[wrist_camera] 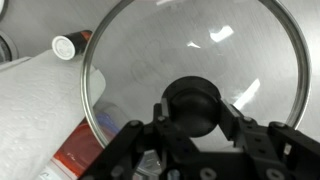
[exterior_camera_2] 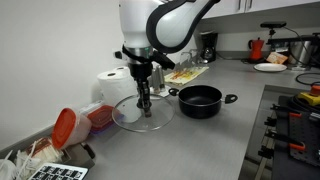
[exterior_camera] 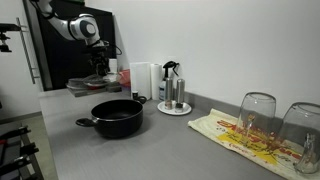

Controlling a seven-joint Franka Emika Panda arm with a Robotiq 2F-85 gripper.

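A clear glass lid (exterior_camera_2: 128, 116) with a metal rim and black knob (wrist_camera: 192, 105) hangs above the counter, tilted in exterior view 2. My gripper (exterior_camera_2: 146, 97) is shut on the knob from above; in the wrist view its dark fingers (wrist_camera: 228, 120) meet the knob's near side. The black pot (exterior_camera: 118, 118) stands uncovered on the counter, apart from the lid. In exterior view 2 the pot (exterior_camera_2: 200, 104) is to the right of the lid.
A paper towel roll (exterior_camera_2: 115, 86) and a red container (exterior_camera_2: 70, 127) stand near the lid. Bottles on a white plate (exterior_camera: 174, 107) are behind the pot. Two upturned glasses (exterior_camera: 257, 112) sit on a patterned cloth (exterior_camera: 222, 126) at the right. Counter in front is clear.
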